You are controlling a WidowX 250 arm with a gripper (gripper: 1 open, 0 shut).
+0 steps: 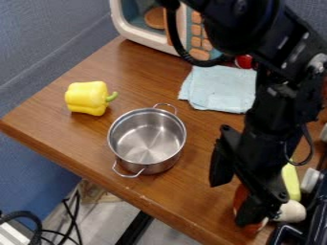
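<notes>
My black gripper is low at the right front of the wooden table, over an orange-red item that it mostly hides; whether it is open or shut on that item I cannot tell. Beside it lie a white rounded item and a yellow-green long item. A steel pot stands left of the gripper, and a yellow pepper lies farther left.
A light blue cloth lies behind the pot. A white toy-like appliance stands at the back. Dark objects crowd the right edge. The left part of the table is mostly clear.
</notes>
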